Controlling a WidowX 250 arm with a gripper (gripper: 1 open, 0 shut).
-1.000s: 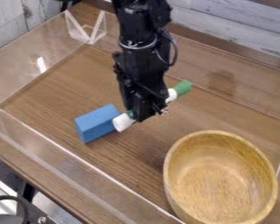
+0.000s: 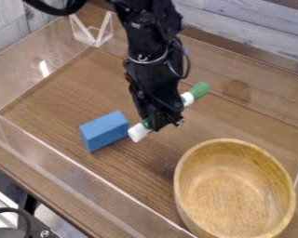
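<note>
My black gripper (image 2: pixel 158 119) hangs in the middle of the view, shut on a white and green tube (image 2: pixel 194 93), which slants from lower left to upper right through it; the fingers partly hide it. A blue box (image 2: pixel 104 130) lies on the wooden surface just left of the tube's lower end.
A large beige oval bowl (image 2: pixel 233 195) fills the lower right. The wooden table (image 2: pixel 64 93) has clear room at left and upper right. Clear walls edge the left side, and white boards run along the back.
The gripper and tube have shifted slightly to the right. The blue box and bowl look unmoved.
</note>
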